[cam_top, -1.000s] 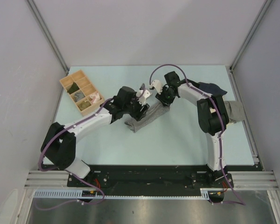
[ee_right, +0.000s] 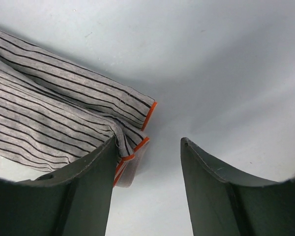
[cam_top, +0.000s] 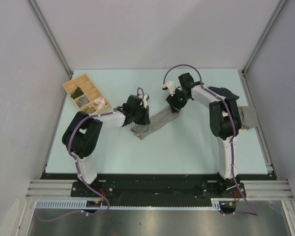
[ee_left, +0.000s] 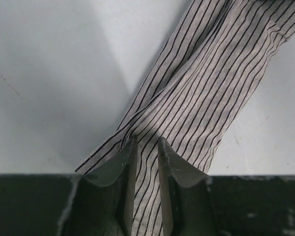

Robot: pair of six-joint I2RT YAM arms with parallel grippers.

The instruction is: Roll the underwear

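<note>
Striped grey underwear [cam_top: 160, 120] with orange edging lies folded in a long diagonal band on the white table. My left gripper is down on its lower-left part, shut on the striped fabric, in the left wrist view. At the band's upper-right end, my right gripper stands open over the folded corner with orange edges [ee_right: 137, 147]; its left finger is at that corner, the other over bare table.
A wooden divided box [cam_top: 71, 86] with folded cloths stands at the back left. Dark cloth [cam_top: 226, 92] and grey cloths [cam_top: 250, 117] lie at the right. The front middle of the table is clear.
The left arm has drawn back and settled lower-left on the underwear. The right arm has shifted slightly right.
</note>
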